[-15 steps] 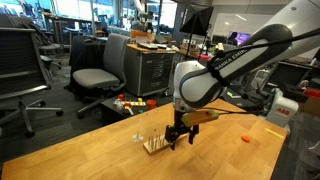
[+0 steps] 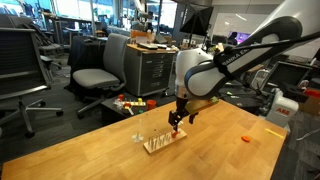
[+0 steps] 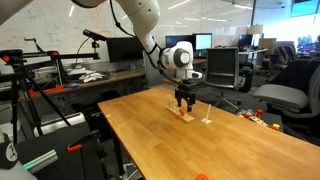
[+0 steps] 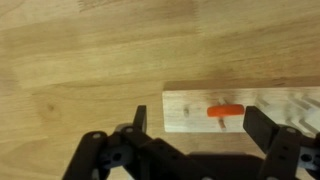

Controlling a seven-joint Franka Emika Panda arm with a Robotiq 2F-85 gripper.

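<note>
A pale wooden board with a row of upright pegs (image 2: 158,144) lies on the table; the wrist view shows one end of the board (image 4: 184,111) below the fingers. On the board near that end is a small orange-red piece (image 4: 225,110), seen as a red spot (image 2: 174,134) in exterior view 1. My gripper is open above this end, its fingers wide apart and nothing between them. The orange-red piece shows closer to the right finger (image 4: 261,127). Whether it sits on a peg, I cannot tell.
Another small red piece (image 2: 246,140) rests on the table to the right, and a round red object (image 3: 202,177) lies at the near edge in exterior view 2. A small white item (image 3: 207,116) stands beside the board. Much of the tabletop (image 3: 150,140) is bare.
My gripper has risen from low over the board's end and shifted slightly. The red piece beneath it now shows in exterior view 1, where the gripper covered that spot before.
</note>
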